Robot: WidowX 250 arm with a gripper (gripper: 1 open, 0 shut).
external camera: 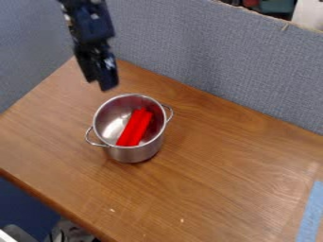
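A silver pot (111, 121) with two side handles stands on the wooden table (228, 180), a red elongated object (134, 129) lying inside it. The black gripper (98, 74) hangs in the air above and behind the pot, to its upper left, open by the look of its two dark fingers, with nothing visible between them.
A grey padded wall (214, 52) runs along the back. The right and front of the table are clear apart from a pale blue strip (309, 213) at the right edge.
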